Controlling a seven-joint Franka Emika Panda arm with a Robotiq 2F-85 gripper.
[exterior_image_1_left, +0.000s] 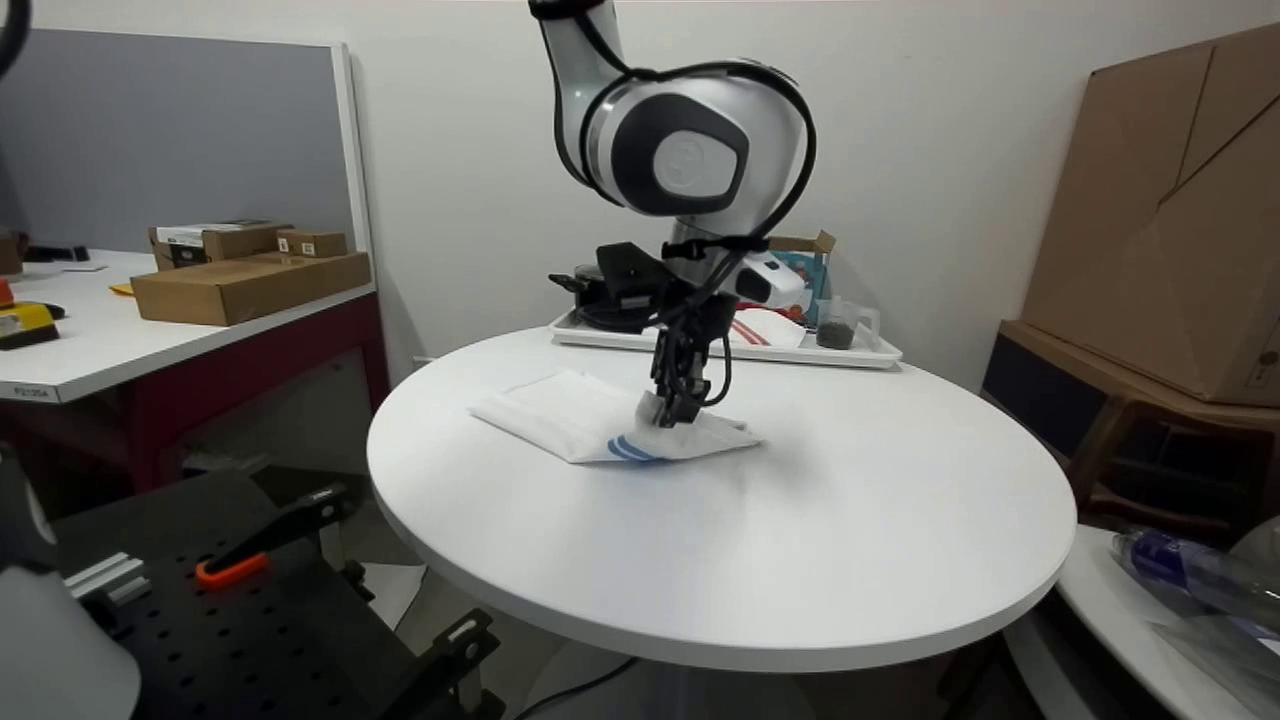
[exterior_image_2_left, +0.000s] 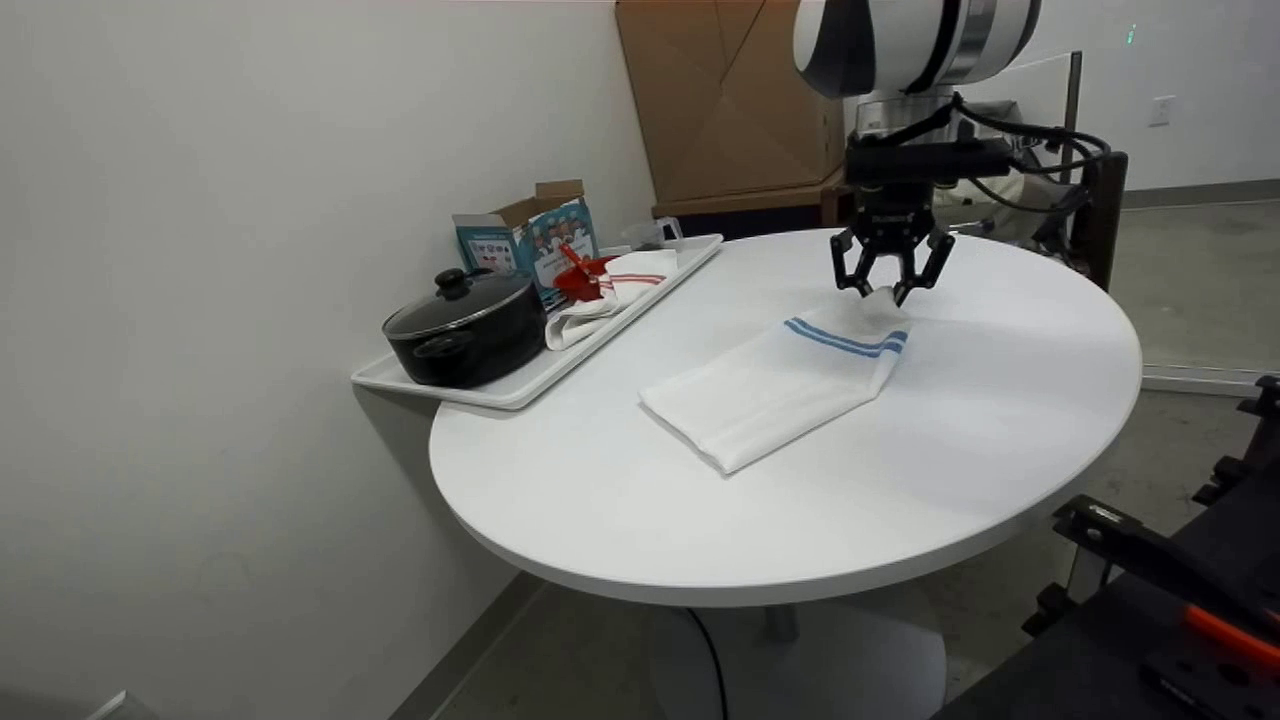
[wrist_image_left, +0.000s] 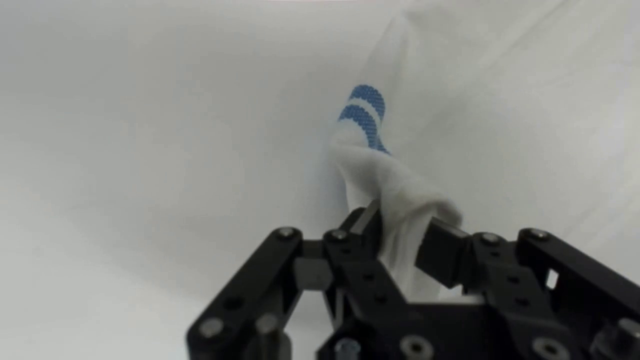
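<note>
A white towel with blue stripes (exterior_image_2_left: 792, 378) lies on the round white table (exterior_image_2_left: 576, 528), flat over its far part and bunched up at the striped end. My gripper is shut on that end, and a gathered fold of cloth shows between its fingers in the wrist view. Seen from exterior view 1, the gripper (exterior_image_1_left: 681, 414) points down just above the tabletop, with the towel (exterior_image_1_left: 564, 414) stretching away to its left. The cloth directly beneath the fingertips is partly hidden.
At the table's back edge, a white tray (exterior_image_2_left: 540, 382) carries a black lidded pot (exterior_image_2_left: 468, 330), a box (exterior_image_2_left: 540, 246), a red-striped cloth (exterior_image_2_left: 642, 270) and a clear cup (exterior_image_1_left: 840, 322). The table's front and right side are bare.
</note>
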